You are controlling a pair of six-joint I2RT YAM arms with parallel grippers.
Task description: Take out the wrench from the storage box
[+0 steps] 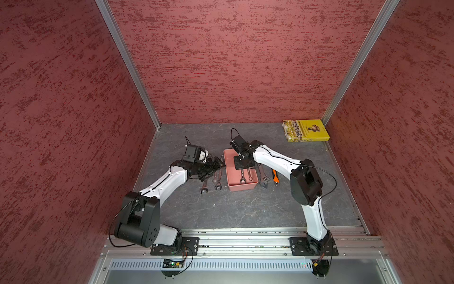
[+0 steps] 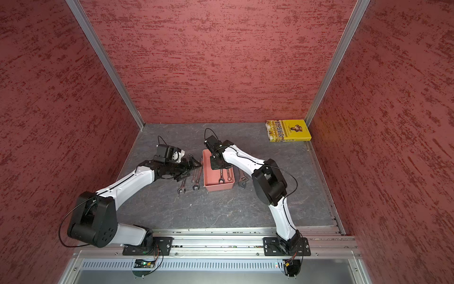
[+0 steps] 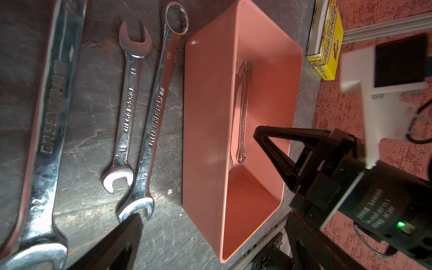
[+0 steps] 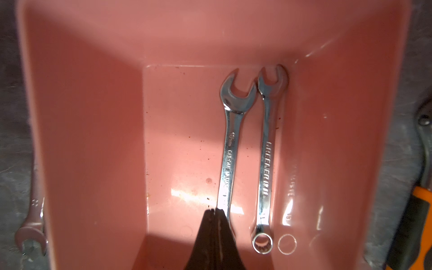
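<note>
The pink storage box (image 1: 240, 186) holds two chrome wrenches, a larger wrench (image 4: 236, 101) on the left and a slimmer wrench (image 4: 265, 171) on the right, lying lengthwise side by side. My right gripper is shut over the box, its fingertips at the lower part of the larger wrench, partly covering it, with nothing seen between them. My left gripper (image 1: 212, 164) stands open left of the box, above wrenches on the table.
Several wrenches, including a large wrench (image 3: 51, 135), lie left of the box. An orange-handled tool (image 1: 275, 178) and other tools lie to its right. A yellow book (image 1: 305, 130) sits back right. The front table is clear.
</note>
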